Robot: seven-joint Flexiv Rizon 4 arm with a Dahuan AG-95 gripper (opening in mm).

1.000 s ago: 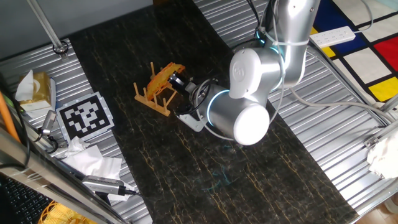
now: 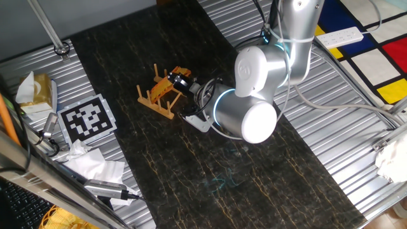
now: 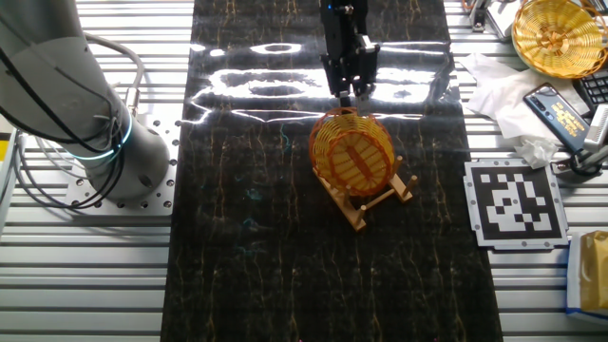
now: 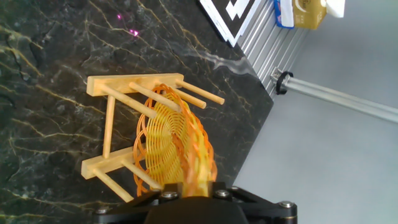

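A round yellow wicker basket (image 3: 353, 160) with an orange woven rim leans in a small wooden rack (image 4: 140, 81) with upright pegs. In the wrist view the basket (image 4: 169, 134) is seen nearly edge-on, its near rim running down between the fingers. My gripper is shut on that rim. From the side, the gripper (image 2: 180, 81) reaches to the basket's upper edge, close above the rack (image 2: 156, 108). The exact contact at the fingertips is partly hidden by the gripper body.
The black marbled table (image 2: 210, 172) is clear around the rack. A marker board (image 2: 88, 119), a tissue box (image 2: 37, 97) and crumpled white tissue (image 2: 95, 164) lie off one side. Another wicker basket (image 3: 560, 38) stands at the far right in exterior view 2.
Over the last second my gripper has shifted slightly towards the rack and the basket's angle has changed a little. Almost nothing differs from a second ago.
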